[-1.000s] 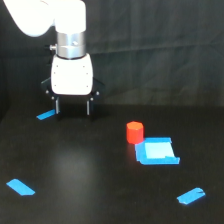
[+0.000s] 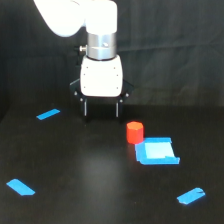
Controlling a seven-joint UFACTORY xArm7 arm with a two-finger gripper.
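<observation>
A red block (image 2: pixel 135 132) stands on the dark table, right of centre, at the back left corner of a pale square edged with blue tape (image 2: pixel 140 155). My gripper (image 2: pixel 102 108) hangs from the white arm at upper centre, pointing down, left of the block and apart from it. Its thin fingers are spread well apart. Nothing shows between them.
Blue tape strips lie flat at the back left (image 2: pixel 48 114), front left (image 2: pixel 20 187) and front right (image 2: pixel 190 196). Dark cloth hangs behind the table. The centre and front of the table (image 2: pixel 95 175) are otherwise bare.
My gripper has moved to the right, closer to the red block. The block, the taped square and the tape strips have not moved.
</observation>
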